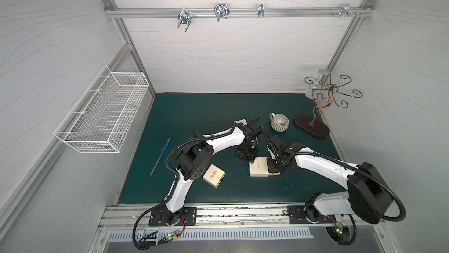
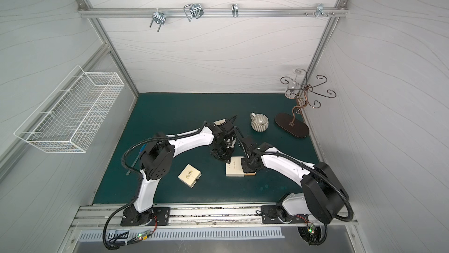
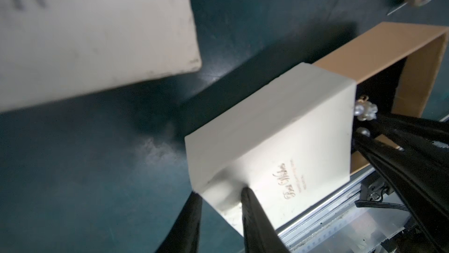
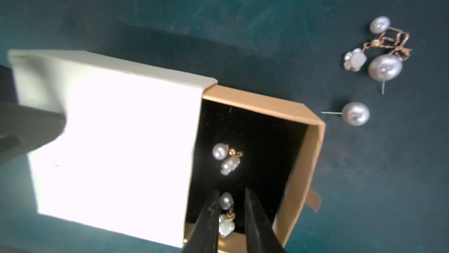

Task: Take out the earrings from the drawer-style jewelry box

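Observation:
The white drawer-style jewelry box [image 4: 117, 155] has its brown drawer [image 4: 299, 178] pulled out to the right. On the drawer's black floor lie two pearl-and-flower earrings, an upper one [image 4: 226, 159] and a lower one [image 4: 226, 215]. My right gripper is open over the drawer, its fingers on either side of the lower earring. Shut on the box's corner, my left gripper pinches the sleeve's wall. Outside the drawer, a pearl stud [image 4: 355, 113] and a cluster of pearl and bow earrings [image 4: 385, 56] rest on the table.
A second closed box [image 1: 213, 175] lies left of the open one, and another pale box [image 1: 241, 122] is partly hidden behind the left arm. A striped cup [image 1: 279, 122] and a metal stand [image 1: 311, 125] occupy the back right.

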